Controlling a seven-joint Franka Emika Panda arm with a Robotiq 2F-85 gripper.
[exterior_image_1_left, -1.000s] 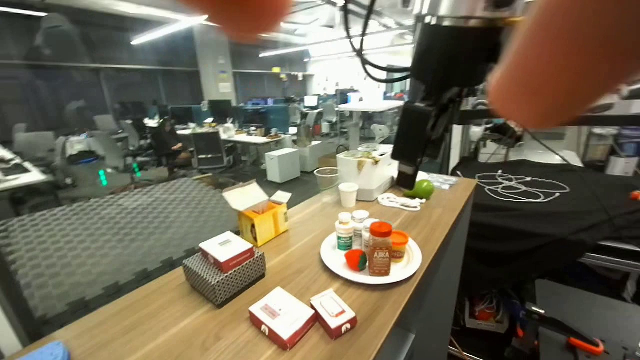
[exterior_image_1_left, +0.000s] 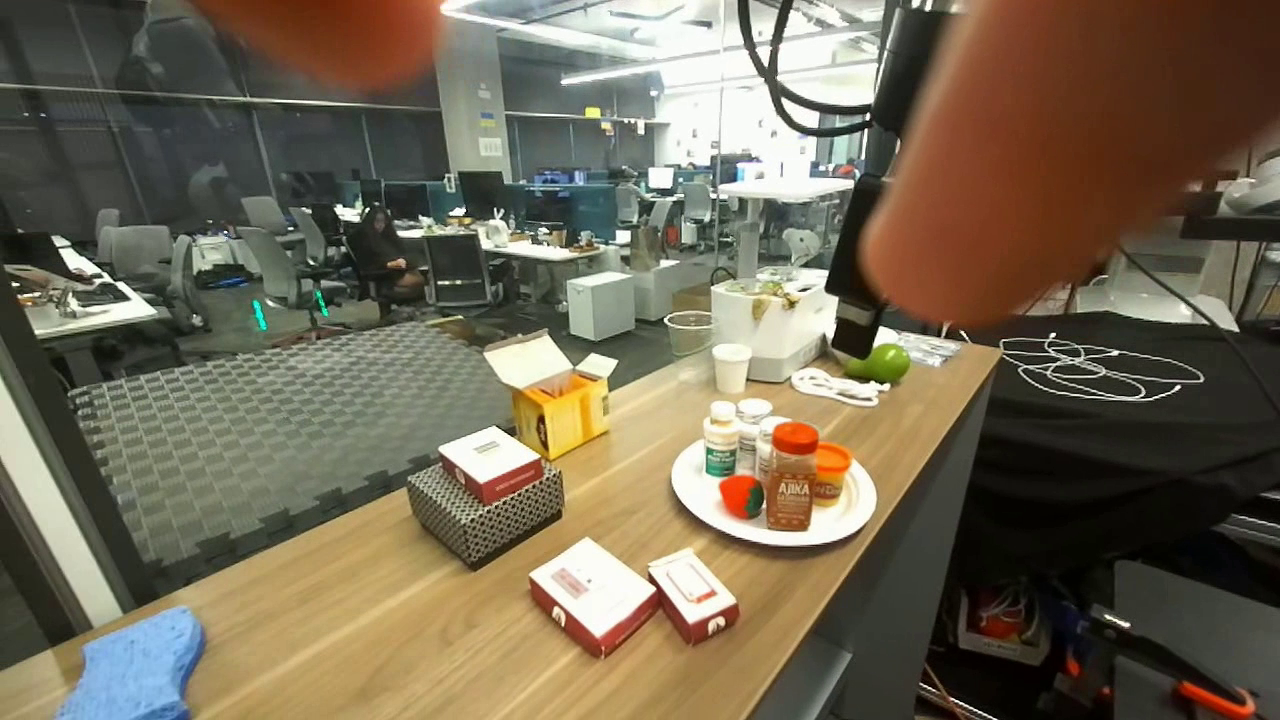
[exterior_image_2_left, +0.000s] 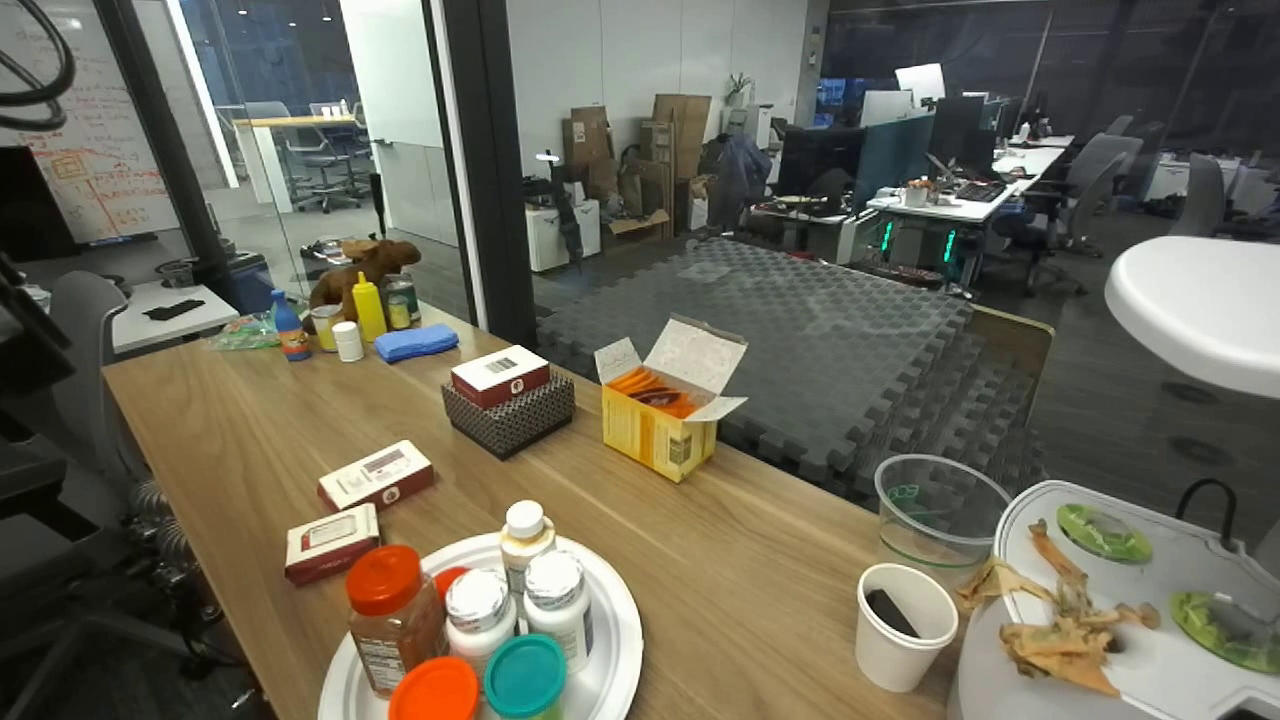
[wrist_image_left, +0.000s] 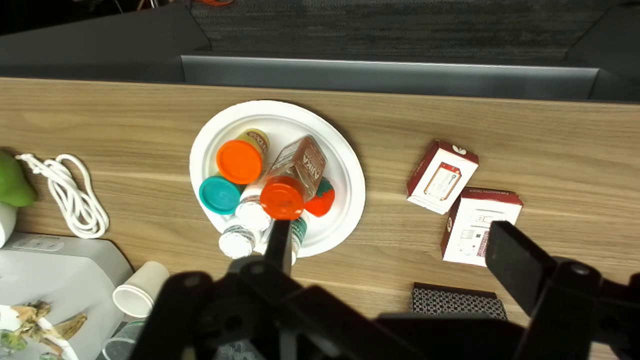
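In the wrist view my gripper is open, its two black fingers (wrist_image_left: 519, 267) wide apart and tabletop and part of a black patterned box showing between them. It hangs above the table; one finger overlaps the edge of a white plate (wrist_image_left: 349, 204) in that view. On the plate stand a red-lidded spice jar (exterior_image_1_left: 791, 486), an orange-lidded tub (exterior_image_1_left: 830, 474), a teal-lidded tub (exterior_image_2_left: 524, 672), several white bottles (exterior_image_1_left: 721, 439) and a red strawberry-like item (exterior_image_1_left: 740, 496). Two red-and-white boxes (exterior_image_1_left: 594, 594) (exterior_image_1_left: 692, 594) lie nearby. A third box (exterior_image_1_left: 491, 462) rests on a black patterned box (exterior_image_1_left: 486, 516).
An open yellow box (exterior_image_1_left: 561, 414) stands along the far edge. A white cup (exterior_image_1_left: 731, 367), white cord (exterior_image_1_left: 839, 386), green item (exterior_image_1_left: 885, 364) and white planter (exterior_image_1_left: 768, 330) occupy one end. Toward the other end lies a blue sponge (exterior_image_1_left: 138, 666). Blurred fingertips block parts of exterior view 1.
Exterior view 1 itself has shifted, so the whole scene sits farther right and slightly higher in it. The table items keep their arrangement.
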